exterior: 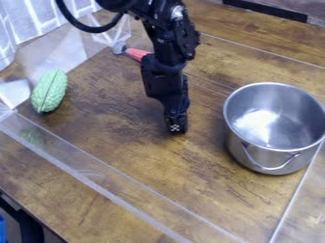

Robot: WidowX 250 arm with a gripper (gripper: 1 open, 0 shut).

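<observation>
The black robot arm reaches down from the top centre of the camera view, its gripper (176, 121) low over the wooden table (140, 180), left of the steel pot. The fingertips are dark against the wood, and I cannot tell whether they are open or shut or hold anything. A steel pot (272, 122) stands at the right. A pale green ridged object (49, 91) lies at the left. A red item (136, 54) lies behind the arm.
Clear plastic edges (95, 180) run along the lower left and the right. A white object (13, 93) sits at the far left edge. The table's front middle is bare.
</observation>
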